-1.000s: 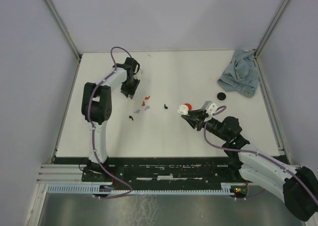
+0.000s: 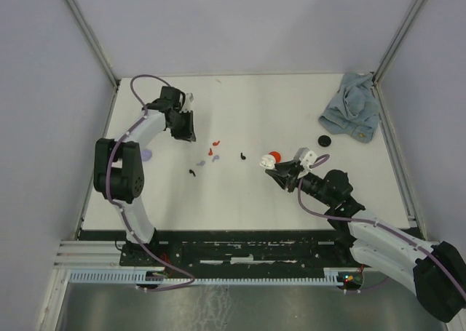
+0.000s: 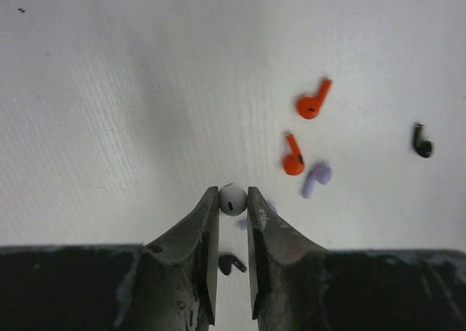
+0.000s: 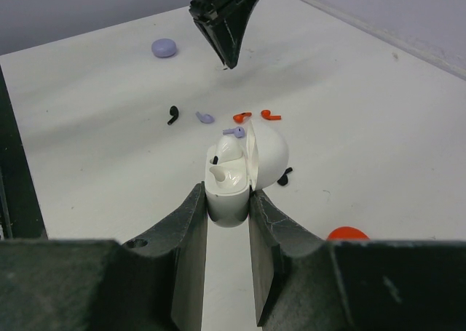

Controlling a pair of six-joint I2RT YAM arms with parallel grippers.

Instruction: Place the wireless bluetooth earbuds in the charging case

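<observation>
My right gripper is shut on a white charging case [image 4: 226,174] with its lid upright, held at the centre of the top view. My left gripper is shut on a small white rounded piece [image 3: 232,200], seemingly an earbud, over the left part of the table. Below it lie red earbuds [image 3: 293,164], lilac earbuds [image 3: 321,175] and black earbuds [image 3: 424,146].
A lilac case [image 2: 145,154] lies at the left, a red disc [image 4: 347,234] and a black disc [image 2: 324,140] toward the right. A blue cloth [image 2: 350,107] lies at the back right. The table's middle foreground is clear.
My left arm has moved to the left, with its gripper shifting slightly leftward. My right arm and the case in it have not visibly moved.
</observation>
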